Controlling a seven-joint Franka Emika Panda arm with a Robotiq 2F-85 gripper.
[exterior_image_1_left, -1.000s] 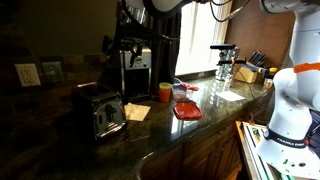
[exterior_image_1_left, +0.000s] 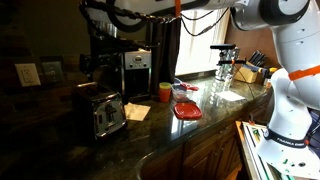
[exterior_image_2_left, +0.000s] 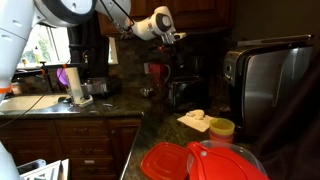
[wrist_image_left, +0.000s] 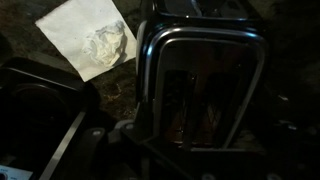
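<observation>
A black and silver toaster (exterior_image_1_left: 104, 118) stands on the dark counter near the wall. My gripper (exterior_image_1_left: 87, 72) hangs above it with nothing held. Seen from the wrist, the top of the toaster (wrist_image_left: 200, 75) and its long slots lie just beyond my dark fingers, which stand apart along the lower edge. Beside the toaster is a white sheet of paper (wrist_image_left: 68, 32) with a crumpled white item (wrist_image_left: 105, 44) on it. The dim light hides the fingertips' detail, and I cannot tell whether they touch the toaster.
A tall silver and black appliance (exterior_image_1_left: 137, 75) stands behind the paper. Farther right are an orange-red cup (exterior_image_1_left: 164, 92), a red plate (exterior_image_1_left: 187, 111) and a clear bowl (exterior_image_1_left: 181, 92). The counter's front stretch is clear.
My gripper has moved left in exterior view 1, from beside the tall appliance to above the toaster. The toaster and other counter items have stayed put.
</observation>
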